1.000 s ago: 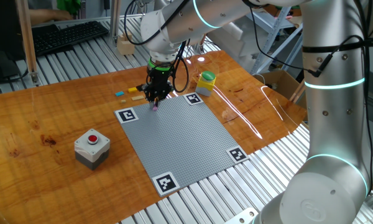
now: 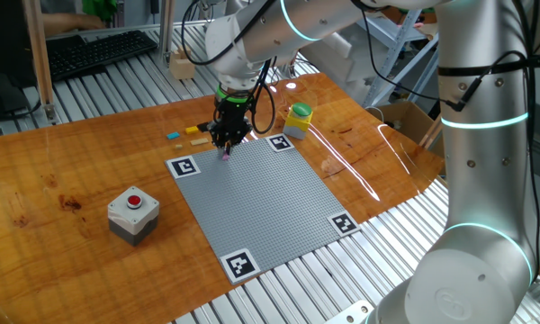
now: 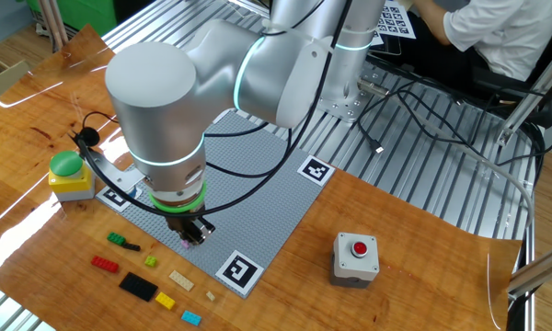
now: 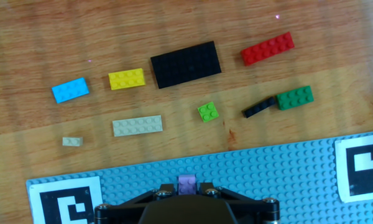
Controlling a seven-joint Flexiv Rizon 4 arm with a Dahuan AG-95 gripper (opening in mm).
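Note:
A small purple brick sits between the fingertips of my gripper, which is shut on it, a finger against each side. Beneath is the grey studded baseplate, with a printed marker at each corner. In exterior view 1 the gripper points down over the plate's far edge, the brick showing as a pink spot at its tip. Exterior view 2 has the brick partly hidden by the fingers. Whether it touches the plate, I cannot tell.
Loose bricks lie on the wood beyond the plate, among them blue, yellow, black, red, lime and green. A red-button box and a green-button box stand beside the plate. Most of the plate is bare.
Over the last second the gripper and purple brick have shifted only very slightly to the right in exterior view 1. Everything else looks the same.

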